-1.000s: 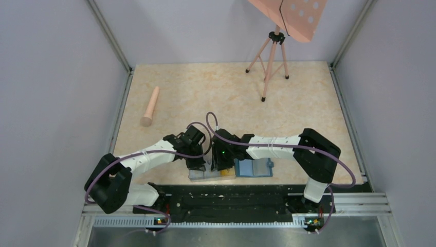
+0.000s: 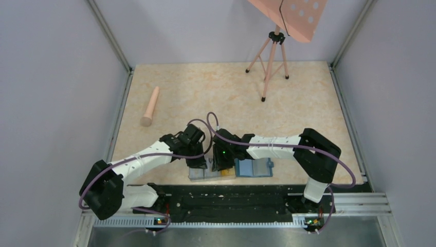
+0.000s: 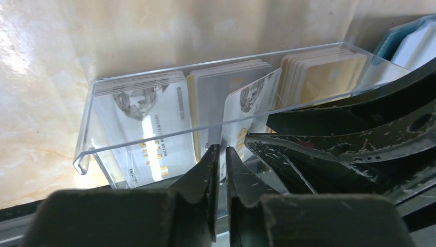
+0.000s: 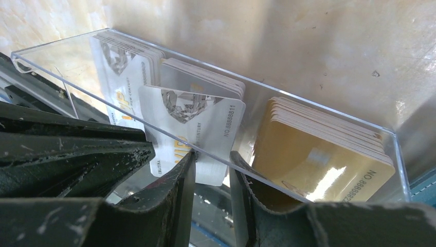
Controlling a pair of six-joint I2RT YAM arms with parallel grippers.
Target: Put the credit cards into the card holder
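Observation:
The clear card holder [image 3: 115,147] lies in front of both arms, holding a white card stack [image 3: 149,128], a silver stack [image 3: 205,100] and a gold stack [image 4: 319,149]. A loose white card [image 4: 198,121] leans in the middle section, tilted against the silver stack. My left gripper is slightly open, the card's near edge showing in the narrow gap between its fingers. Wider open, my right gripper has the card's lower corner showing between its fingers; whether the pads touch it I cannot tell. Both grippers crowd together over the holder in the top view.
Right of the holder lies a blue-framed tray [image 2: 254,168]. A pink rod [image 2: 150,107] rests at the far left and a tripod [image 2: 272,56] stands at the back. The table's middle is free. A front wall of clear plastic runs close to the fingers.
The left arm has shifted slightly over the last second, its elbow now a little farther toward the left and front. The right arm and the holder look unchanged.

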